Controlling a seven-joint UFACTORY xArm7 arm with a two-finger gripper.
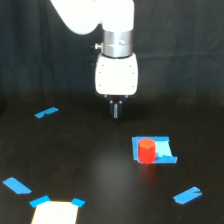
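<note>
The white arm (116, 72) hangs from the top centre, its small dark gripper (116, 110) pointing down over the black table; whether it is open or shut is too small to tell. A red cylinder (147, 151) stands on a blue-taped square with a pale inside (165, 149), right of and nearer than the gripper.
A pale board (55, 214) lies at the front left, with blue tape at its corners. Short blue tape strips (17, 186) mark the table at left, back left and front right. The middle of the table is clear.
</note>
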